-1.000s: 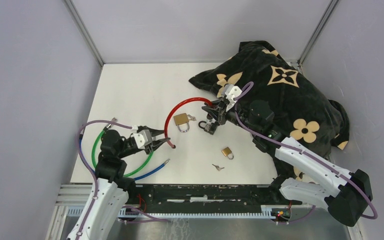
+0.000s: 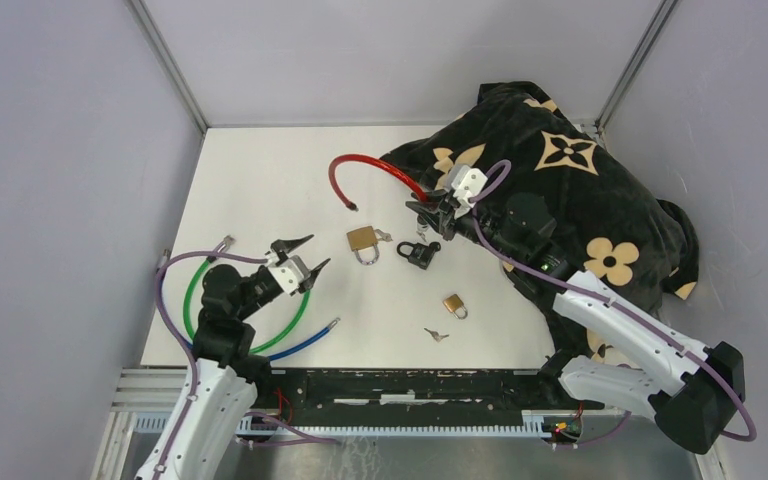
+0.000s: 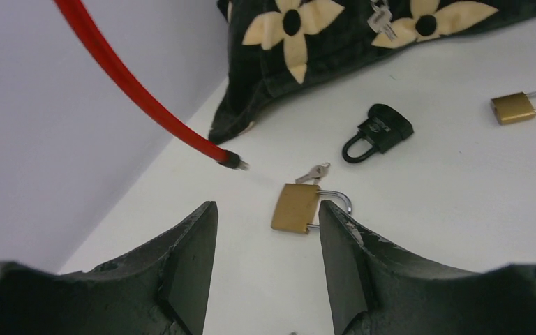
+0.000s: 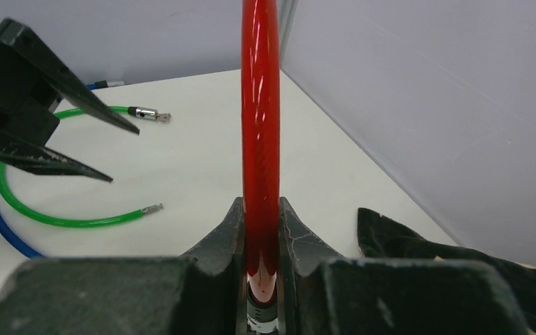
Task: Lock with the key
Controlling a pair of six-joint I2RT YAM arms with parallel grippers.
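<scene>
A red cable lock (image 2: 374,160) curves up through the air, and my right gripper is shut on it near one end. Its free end (image 3: 232,160) hangs loose, ending in a black collar and a small metal tip. A silver key (image 3: 382,22) dangles in front of the blanket in the left wrist view, below my right gripper in the top view. My left gripper (image 2: 306,258) stands open left of the brass padlock, nothing between its fingers.
On the white table lie a large brass padlock (image 2: 362,239) with a key, a black padlock (image 2: 419,253), a small brass padlock (image 2: 455,304) and loose keys (image 2: 436,335). Green (image 2: 290,322) and blue (image 2: 308,341) cables lie left. A dark blanket (image 2: 560,200) covers the right.
My left gripper has opened and let go of the red cable. The cable's free end has sprung up and away toward the back. My right gripper still holds the other end.
</scene>
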